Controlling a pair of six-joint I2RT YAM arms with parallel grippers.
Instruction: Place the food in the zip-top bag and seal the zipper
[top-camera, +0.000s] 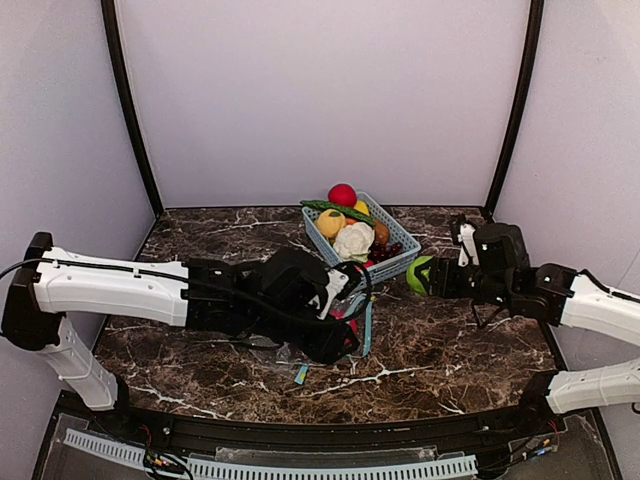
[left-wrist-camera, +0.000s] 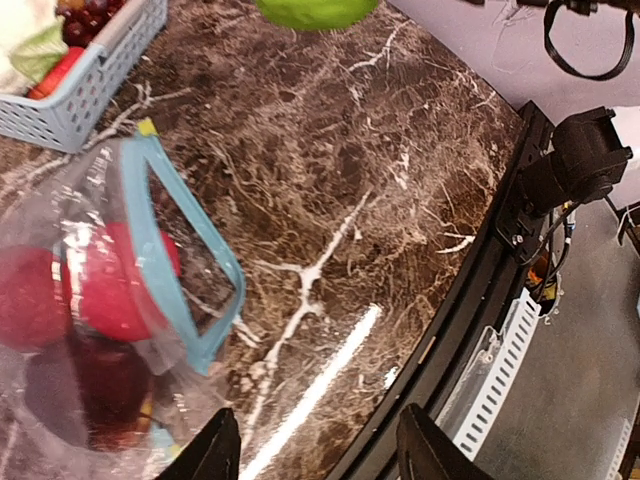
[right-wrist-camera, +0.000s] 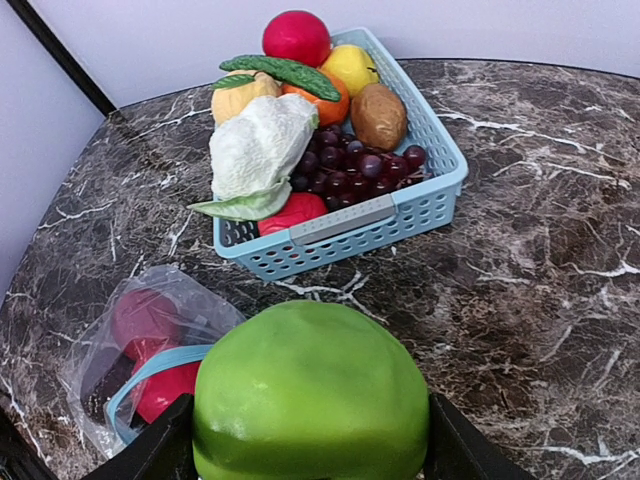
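The zip top bag (left-wrist-camera: 100, 300) lies on the marble table with red and dark food inside, its blue zipper (left-wrist-camera: 228, 265) facing right; in the top view my left arm mostly hides it. My left gripper is open above the table just in front of the bag, nothing seen between its fingers. My right gripper (top-camera: 440, 277) is shut on a green, apple-like food (right-wrist-camera: 310, 390), held in the air to the right of the bag, near the basket's right corner.
A blue basket (right-wrist-camera: 420, 215) of fruit and vegetables, with cauliflower, cucumber and grapes, stands behind the bag. The table's front right is clear, up to the dark front edge (left-wrist-camera: 440, 330).
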